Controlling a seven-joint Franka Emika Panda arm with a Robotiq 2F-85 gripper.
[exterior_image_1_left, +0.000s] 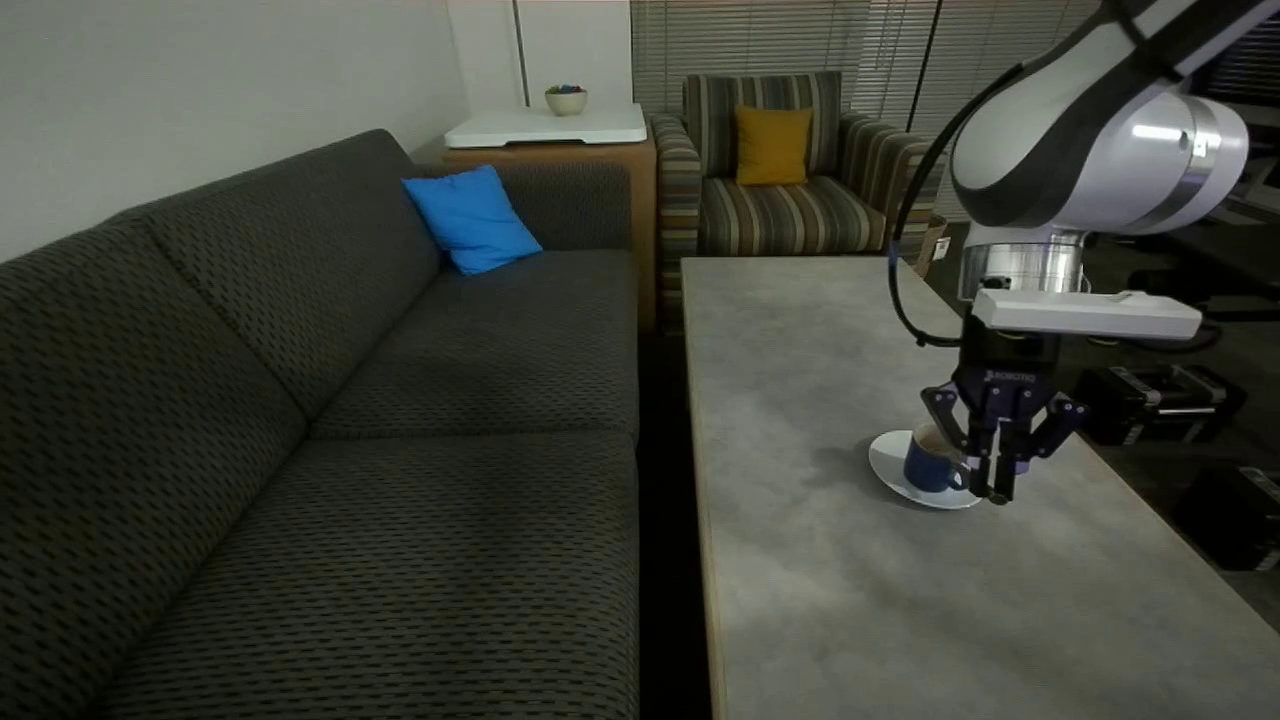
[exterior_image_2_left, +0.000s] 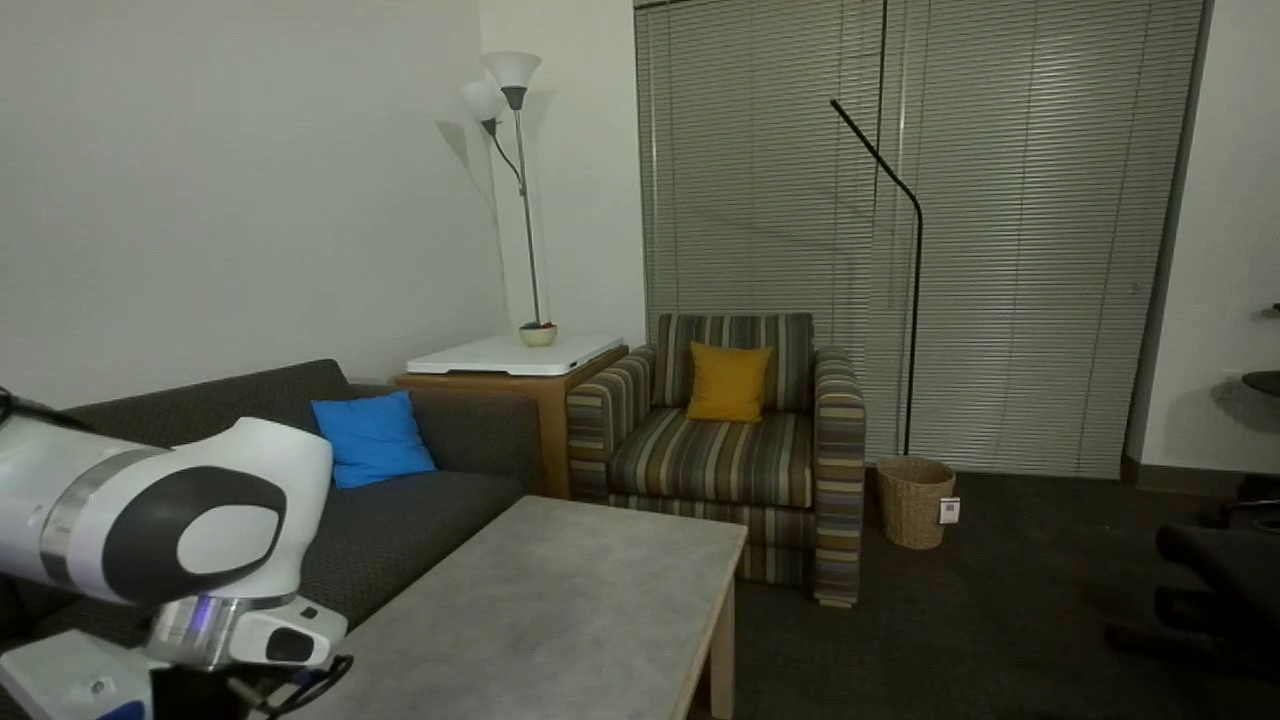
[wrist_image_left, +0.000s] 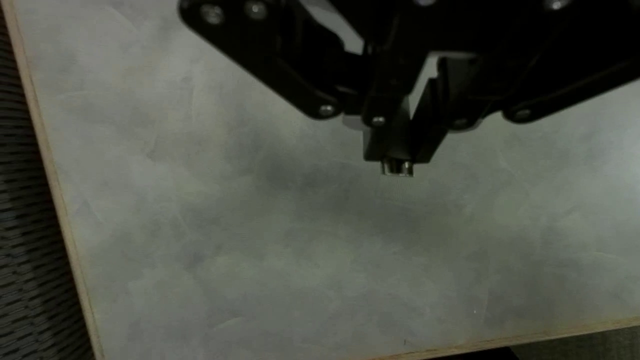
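In exterior view 1, a blue mug (exterior_image_1_left: 929, 466) stands upright on a white saucer (exterior_image_1_left: 888, 460) on the grey table, its handle toward my gripper (exterior_image_1_left: 992, 494). The gripper points down at the saucer's right edge, immediately to the right of the mug. In the wrist view, the gripper has its fingers close together, and a small shiny metallic piece shows at the tips; I cannot tell what it is. No part of the mug can be made out in that view. Whether a finger touches the handle is unclear.
The grey table (exterior_image_1_left: 816, 576) is bare around the saucer. A dark sofa (exterior_image_1_left: 504, 516) runs along its left side, carrying a blue pillow (exterior_image_1_left: 474, 220). Beyond the far end stands a striped armchair (exterior_image_1_left: 780, 216). Black cases (exterior_image_1_left: 1158, 402) sit on the floor to the right.
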